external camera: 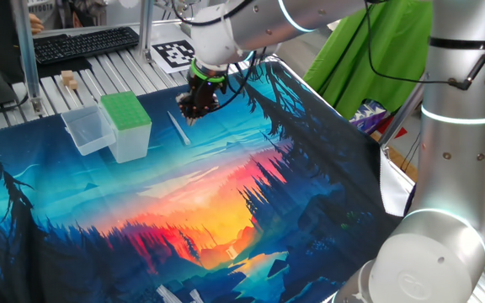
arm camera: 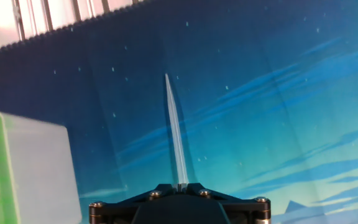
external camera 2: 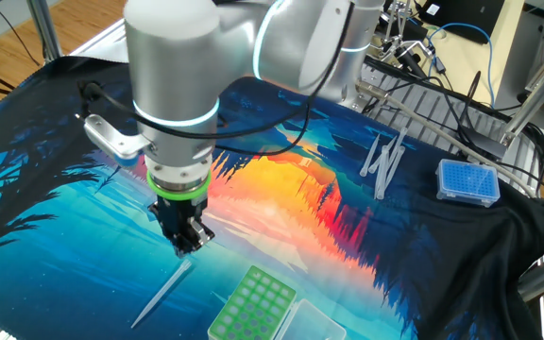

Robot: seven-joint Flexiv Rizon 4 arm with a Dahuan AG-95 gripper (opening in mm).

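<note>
A thin, clear plastic pipette (arm camera: 176, 137) lies on the printed cloth, its tapered tip pointing away from me in the wrist view. In exterior view 1 the same pipette (external camera: 178, 129) rests right of the green-topped box. My gripper looks shut, its fingertips close together over the wide end of the pipette. From the side, the gripper (external camera 2: 195, 247) hangs above the cloth near that end of the pipette (external camera 2: 162, 293). No grip on it shows. The box with a green rack top (external camera: 125, 118) has its clear lid (external camera: 89, 130) open on the left.
More clear pipettes (external camera 2: 383, 168) lie in a loose group at the cloth's other side, near a blue rack box (external camera 2: 467, 181). A keyboard (external camera: 87, 45) and a small wooden block (external camera: 69, 80) are beyond the cloth. The middle of the cloth is clear.
</note>
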